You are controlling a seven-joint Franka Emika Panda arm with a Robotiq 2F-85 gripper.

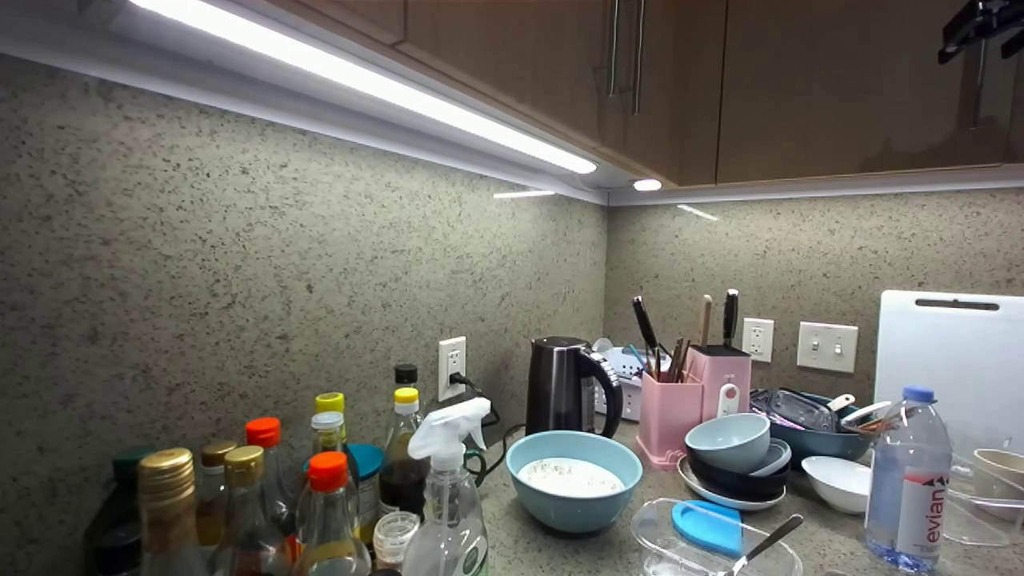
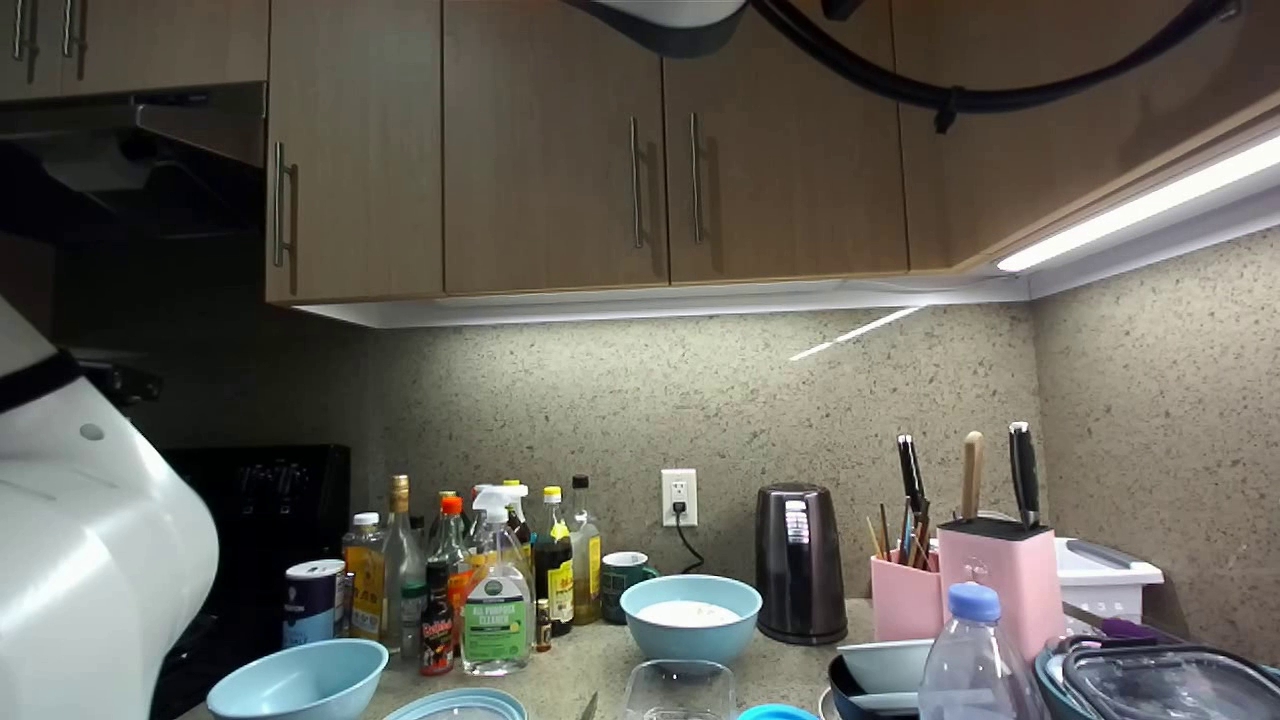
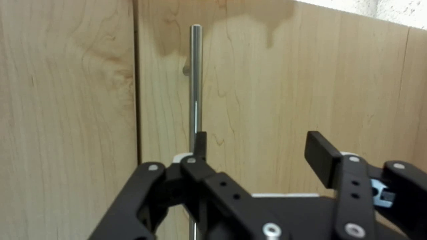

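Observation:
In the wrist view my gripper is open, its two fingers well apart with nothing between them. A straight metal bar handle [image 3: 196,84] runs up a light wooden cabinet door [image 3: 320,100]. The left fingertip overlaps the handle's line, so the bar lies at that finger, outside the gap; whether they touch I cannot tell. The lower part of the handle is partly hidden behind the gripper. In exterior view 1 only the dark fingertips [image 1: 955,43] show at the upper right, before the corner cabinet door [image 1: 835,96]. Exterior view 2 does not show the gripper.
Below the cabinets, the counter is crowded with bottles [image 2: 498,600], a blue bowl [image 1: 574,480], a kettle [image 2: 801,564], a pink knife block [image 2: 998,576], stacked dishes and a water bottle [image 1: 910,480]. The arm [image 2: 96,528] stands at the left of exterior view 2.

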